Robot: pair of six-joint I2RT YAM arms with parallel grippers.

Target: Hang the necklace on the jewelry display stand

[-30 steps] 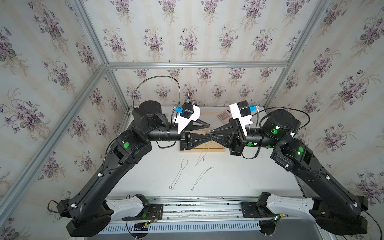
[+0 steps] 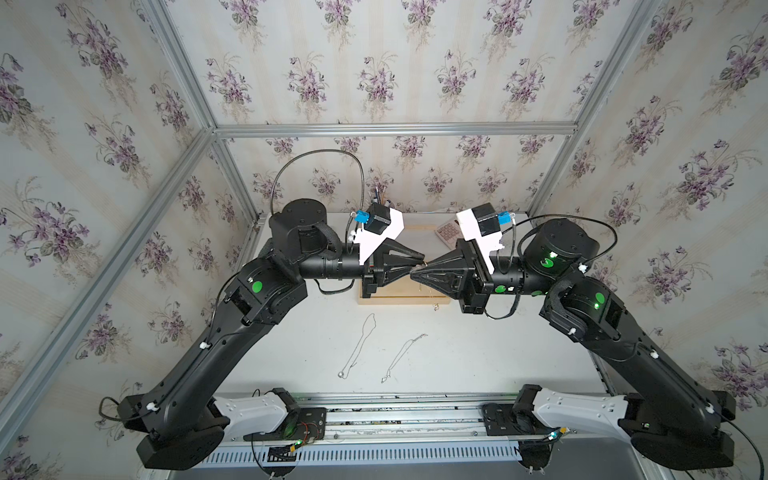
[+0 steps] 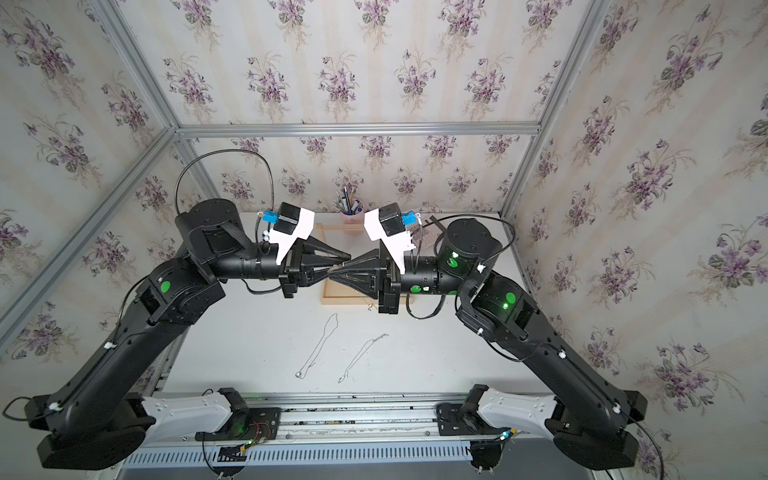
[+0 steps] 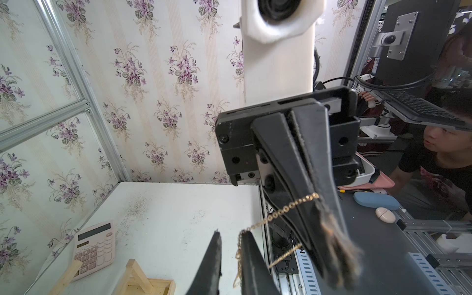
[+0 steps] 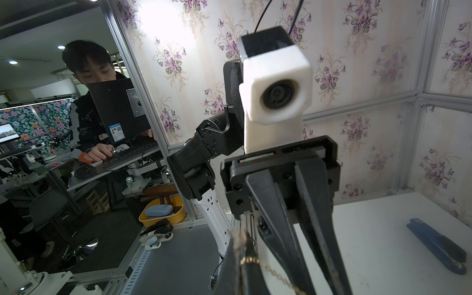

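A gold chain necklace [image 4: 281, 211] is draped over the fingers of my two grippers, which meet tip to tip above the wooden stand [image 2: 376, 298]; its lower end hangs below them in the top views. My left gripper [image 2: 417, 264] is part open at the meeting point, its fingers moving together. My right gripper [image 3: 334, 270] is shut, with the chain across its fingertips; the exact hold is blurred in the wrist views. Much of the stand is hidden behind the grippers. Two silver necklaces [image 2: 356, 352] lie on the white table.
A pen holder [image 3: 350, 214] stands at the back. A pink calculator [image 4: 93, 248] lies to the right of the stand, and a blue stapler [image 5: 435, 245] rests on the table. The table's front middle is free apart from the silver chains.
My left gripper has moved slightly right and its fingertips have drawn closer together. The hanging end of the gold chain has swung to the right. The right arm is nearly still.
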